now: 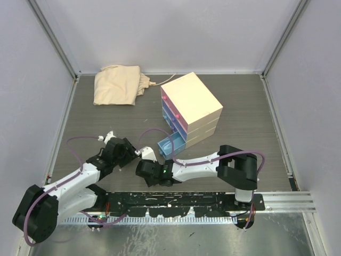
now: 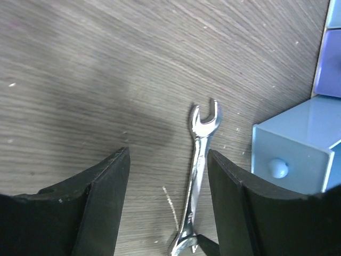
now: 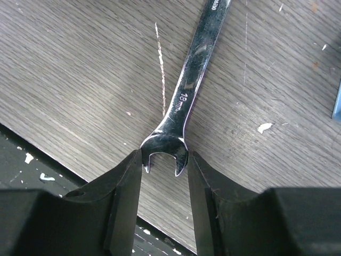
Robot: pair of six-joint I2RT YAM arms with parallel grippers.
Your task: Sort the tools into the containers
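A steel wrench (image 2: 200, 149) lies on the table beside the open blue drawer (image 2: 290, 160) in the left wrist view, my left gripper above it with fingers apart. In the right wrist view my right gripper is at the open-finger end of a wrench (image 3: 186, 90) marked 18 mm, its fingertips either side of that end; whether it touches or holds it I cannot tell. From the top, both arms meet near the front middle, hiding most of the wrench.
The drawer cabinet (image 1: 192, 101) stands at the back right with its lowest drawer pulled out. A beige cloth (image 1: 117, 85) lies at the back left. The table is clear at the left and right.
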